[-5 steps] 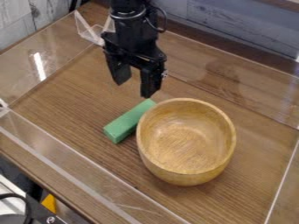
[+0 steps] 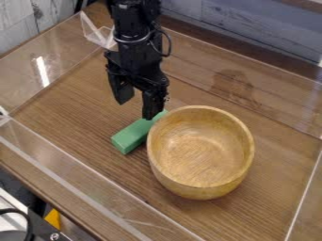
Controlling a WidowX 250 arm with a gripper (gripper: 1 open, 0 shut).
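Observation:
The black robot gripper [image 2: 153,99] hangs over the middle of the wooden table, its fingers spread open and pointing down, with nothing seen between them. Just below and in front of it lies a green rectangular block [image 2: 132,136], resting on the table at a slant beside a large round wooden bowl [image 2: 201,165]. The bowl is empty and stands right of the block, very close to it or touching it.
The table [image 2: 251,66] is bare at the back right and on the left. A small yellow object [image 2: 53,217] and black cabling show at the lower left edge.
The gripper and arm have moved slightly forward and left, toward the viewer and the green block. The block and bowl have stayed in place.

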